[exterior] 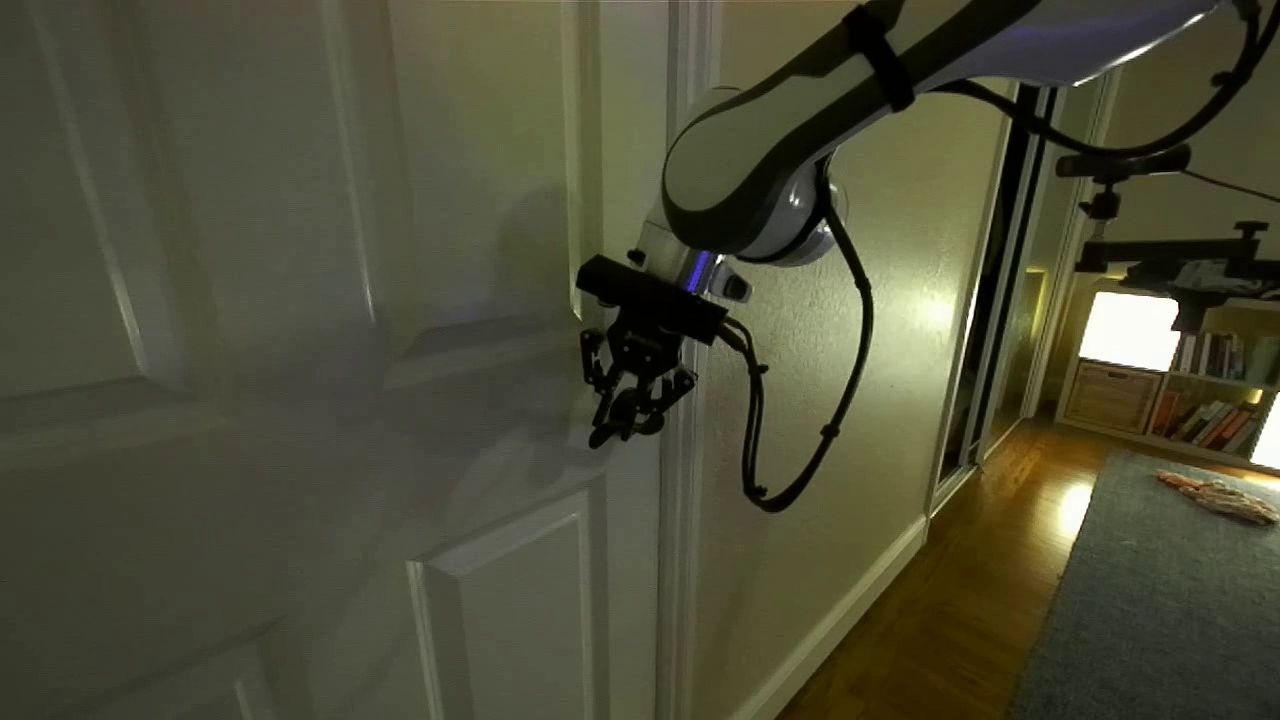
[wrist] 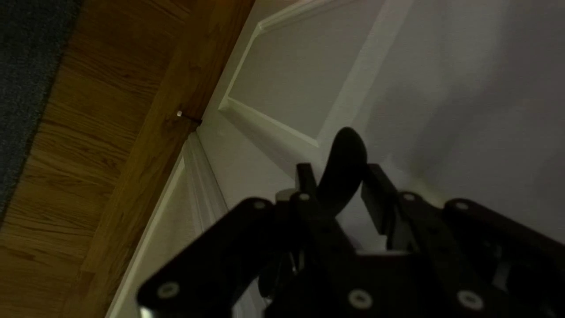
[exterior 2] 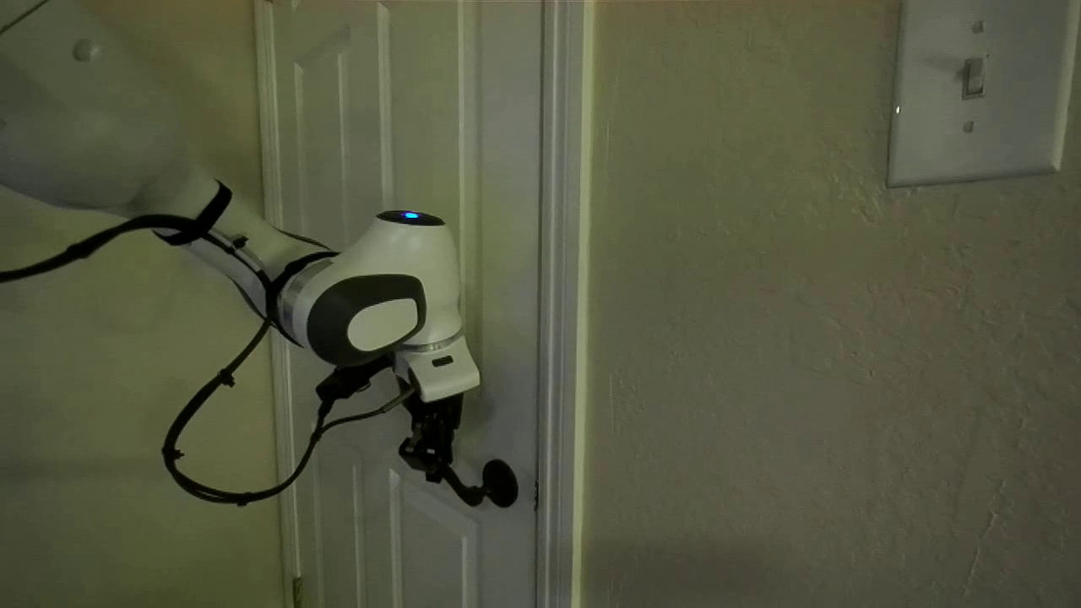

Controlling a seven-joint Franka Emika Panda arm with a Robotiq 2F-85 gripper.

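Observation:
A black door handle [exterior 2: 501, 483] sits on the white panelled door [exterior 2: 507, 253], near its right edge in the second exterior view. My gripper is part open at the handle, pointing downward. In the wrist view the lever [wrist: 347, 153] shows between the two fingers, its rounded end reaching past their tips. The left finger [wrist: 305, 183] is close against the lever. A strip of door shows between the lever and the right finger, lower down. Dark fingers and dark handle merge in the first exterior view, so contact is hard to judge there.
The door frame [exterior: 686, 528] and wall [exterior 2: 811, 355] lie just beside the handle. A light switch [exterior 2: 974, 78] is high on that wall. My arm's cable loop [exterior: 828, 432] hangs beside the wrist. Wood floor and a grey rug [exterior: 1140, 600] are clear below.

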